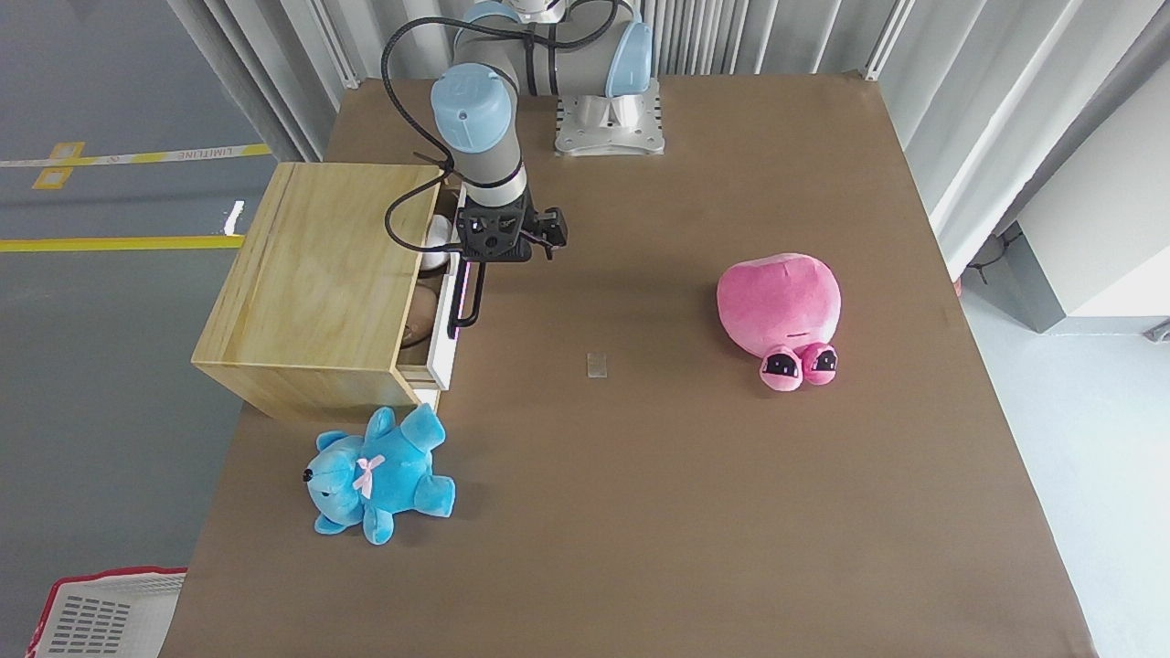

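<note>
My gripper (469,318) is at the white front (443,351) of the drawer in the wooden cabinet (318,263); whether it is open or shut is hard to make out. The drawer is slightly open. Inside it, partly hidden by the cabinet top, are a white object (436,232) and a brown round object (419,313).
A blue plush bear (386,477) lies in front of the cabinet, and a pink plush toy (776,298) sits on the right of the table (702,493). The table's middle and front right are clear. A white basket (110,614) stands off the table at lower left.
</note>
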